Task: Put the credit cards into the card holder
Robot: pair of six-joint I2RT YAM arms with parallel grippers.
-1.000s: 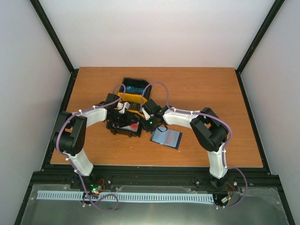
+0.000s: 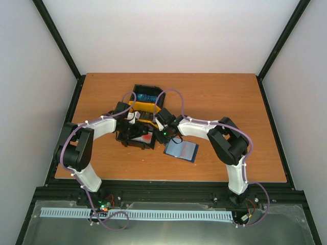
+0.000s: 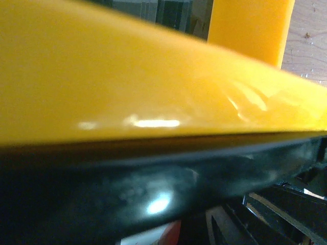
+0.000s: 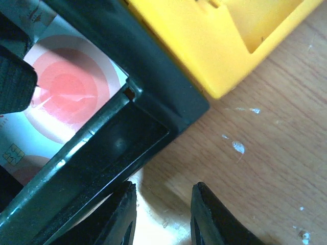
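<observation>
A black case with yellow trays (image 2: 151, 106) stands open left of centre, blue items in its back part. A white card with red rings (image 4: 76, 84) lies inside its black front part (image 4: 153, 115). The left gripper (image 2: 132, 130) is over that front part; in its wrist view yellow tray (image 3: 153, 81) and black rim fill the frame, fingertips not clear. My right gripper is just beside the front part's outer wall, fingers apart with nothing between them. A blue-grey flat card holder or pad (image 2: 181, 149) lies right of the case, near the right gripper.
The wooden table (image 2: 225, 92) is free at the back right and along the front edge. Both arms reach in from the sides toward the case.
The left arm has shifted very slightly over the case; the right arm looks still.
</observation>
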